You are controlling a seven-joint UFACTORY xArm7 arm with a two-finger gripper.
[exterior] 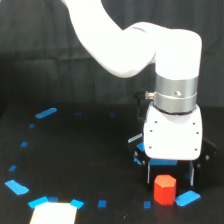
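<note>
A red-orange block [165,189] rests on the dark table near the bottom right of the camera view. Directly above it in the picture is the white hand of my arm, pointing down, with my gripper [169,177] at its lower end. The dark fingers are hard to make out against the black table, but they appear spread apart, one on each side of the block's upper part. Contact with the block does not show. How far the fingertips are above the table cannot be judged from this angle.
Blue tape marks lie around the table, including a strip [187,198] right of the block and another [17,187] at the far left. A pale object [54,213] is cut off by the bottom edge. The table's middle left looks clear.
</note>
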